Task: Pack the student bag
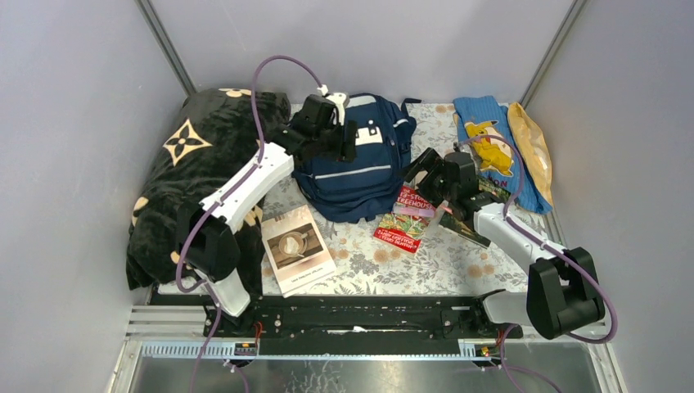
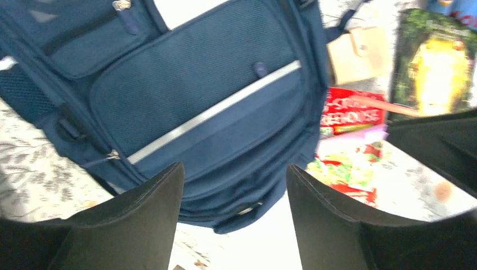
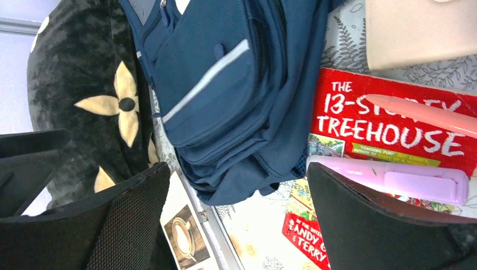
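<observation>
The navy backpack (image 1: 360,180) lies flat at the back middle. My left gripper is open, hovering over it with nothing between its fingers. My right gripper stands open above the table at the backpack's right edge, beside the red "13-Storey Treehouse" book (image 3: 394,118), which has a pink case (image 3: 382,174) and a pencil (image 3: 422,112) on it. A beige item (image 3: 422,28) lies above it. A coffee-cover book (image 1: 296,250) lies at front left; a dark book (image 2: 427,56) is at right.
A dark floral blanket (image 1: 196,147) fills the left side. A blue Pikachu bag (image 1: 483,115) and yellow cloth (image 1: 532,139) lie at the back right. The front middle of the table (image 1: 368,274) is bare.
</observation>
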